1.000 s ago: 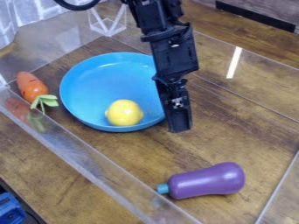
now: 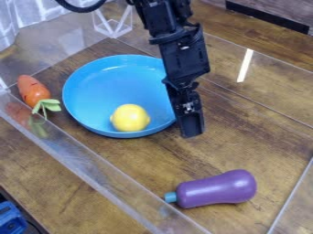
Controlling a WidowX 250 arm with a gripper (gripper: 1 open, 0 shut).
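My black gripper (image 2: pixel 186 117) hangs over the right edge of the blue plate (image 2: pixel 95 86), open, its fingers pointing down. A yellow round toy (image 2: pixel 130 117) lies in the front part of the plate, left of my fingers and apart from them. A purple eggplant toy (image 2: pixel 215 188) lies on the wooden table (image 2: pixel 244 119) toward the front right. An orange carrot toy (image 2: pixel 36 90) lies left of the plate.
A clear plastic wall runs diagonally along the lower left. A blue object (image 2: pixel 7 219) shows at the lower left corner. The table to the right of my gripper is clear.
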